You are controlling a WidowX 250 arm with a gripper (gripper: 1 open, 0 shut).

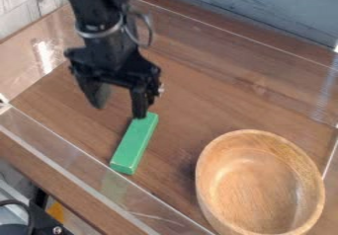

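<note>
A green rectangular block [133,143] lies on the wooden table, tilted diagonally in the lower middle. The dark gripper [118,101] hangs just above and behind the block's far end, its two fingers parted with nothing between them. A round wooden bowl [259,185] sits at the lower right, apart from the block.
The wooden table [224,81] is clear behind the bowl and to the left of the block. A transparent edge strip runs along the near left side. A pale wall [264,17] stands at the back.
</note>
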